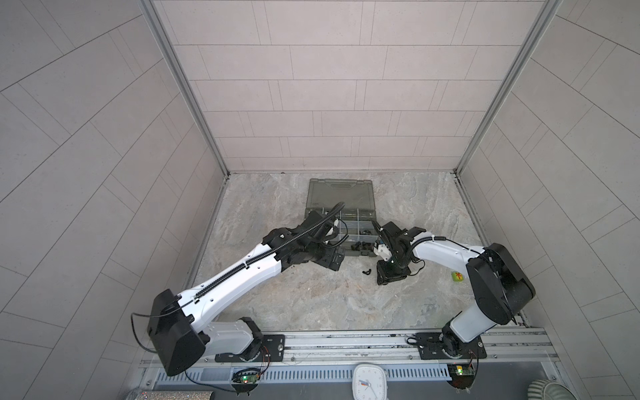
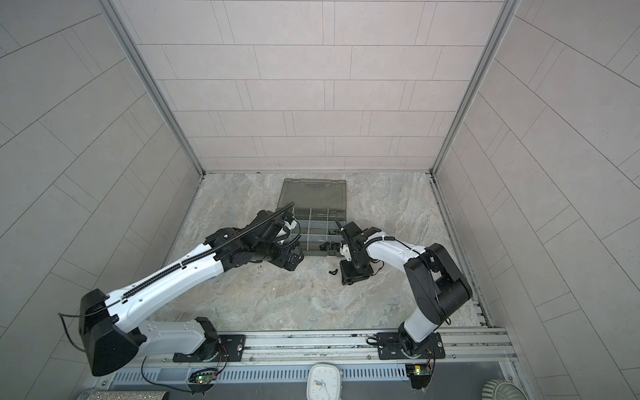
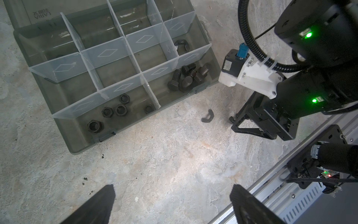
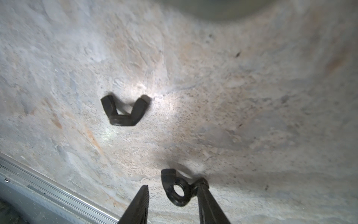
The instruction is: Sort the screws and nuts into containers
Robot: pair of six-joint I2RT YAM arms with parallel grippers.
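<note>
Two black wing nuts are in the right wrist view: one wing nut (image 4: 123,118) lies loose on the stone-patterned table, and a second wing nut (image 4: 179,196) is at the fingertips of my right gripper. That gripper stands part open around the second nut, with a clear gap beside its left finger (image 4: 141,201). Its right finger overlaps the nut's wing; contact is unclear. My left gripper is wide open and empty over bare table. The divided box (image 3: 56,93) holds hex nuts (image 3: 120,109) front left, bolts (image 3: 187,81) front right, and a wing nut (image 3: 182,45) behind the bolts.
The box's lid (image 1: 341,194) lies open toward the back wall. A small yellow-green object (image 1: 457,276) rests in the bend of my right arm. Dark crumbs (image 3: 85,179) dot the table before the box. The front middle of the table is clear.
</note>
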